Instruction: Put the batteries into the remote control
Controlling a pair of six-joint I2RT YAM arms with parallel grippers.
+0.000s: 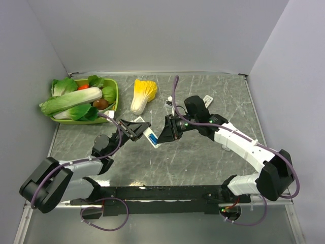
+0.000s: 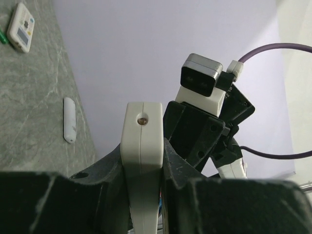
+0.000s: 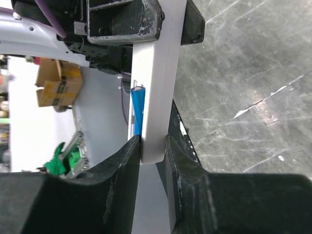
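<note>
A white remote [image 1: 147,129] is held in the air between both grippers, a blue battery [image 1: 153,139] lying in its open compartment. My left gripper [image 1: 138,130] is shut on one end; its own view shows the remote's white body [image 2: 141,146] upright between the fingers. My right gripper [image 1: 164,135] is at the other end, shut on it. In the right wrist view the fingertips [image 3: 125,161] press at the bottom of the remote [image 3: 158,83], by the lower end of the blue battery [image 3: 138,109].
A green basket of vegetables [image 1: 63,117] stands at the back left, a yellow-topped cabbage [image 1: 143,95] at the back centre. A second remote [image 1: 207,100] and a white rounded object [image 2: 69,119] lie on the right of the table. The front middle is clear.
</note>
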